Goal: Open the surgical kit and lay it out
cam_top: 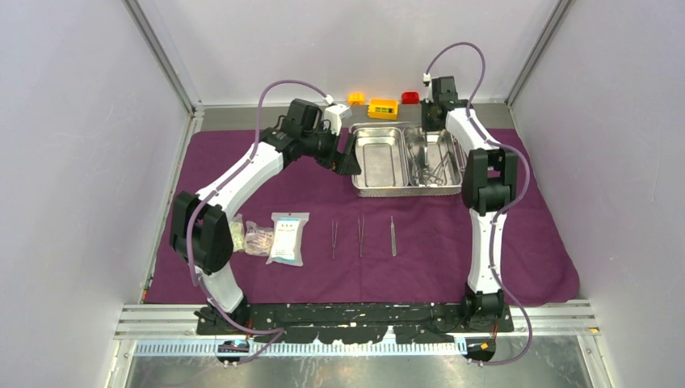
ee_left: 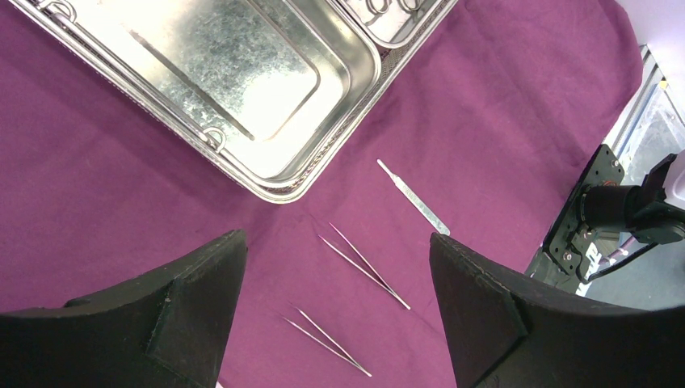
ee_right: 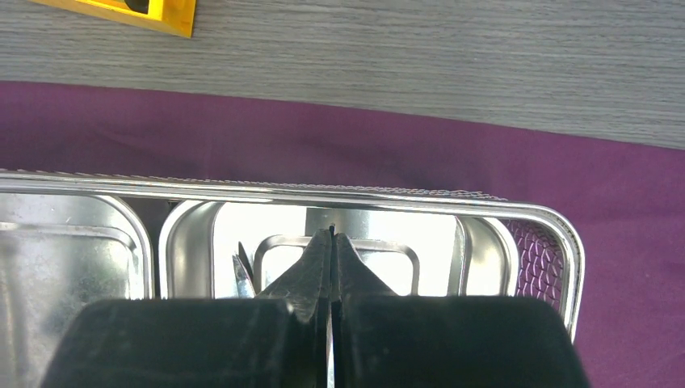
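The steel tray (cam_top: 380,192) lies at the back middle of the purple cloth. Its left compartment (cam_top: 378,158) is mostly bare, while several scissor-like instruments (cam_top: 437,172) rest in the right one. Two tweezers (cam_top: 334,239) and a scalpel handle (cam_top: 393,236) lie in a row in front. At the tray's left side, my left gripper is open, nothing between its fingers. My right gripper is over the back of the right compartment, its fingertips together; no instrument clearly shows between them. Its fingers hide part of that compartment, where a blade tip (ee_right: 244,275) peeks out.
A white packet (cam_top: 287,238) and two clear bags (cam_top: 258,239) lie at the front left. Behind the tray, on the grey strip, stand a yellow box (cam_top: 383,108) and a red one (cam_top: 410,98). Cloth at the front right is bare.
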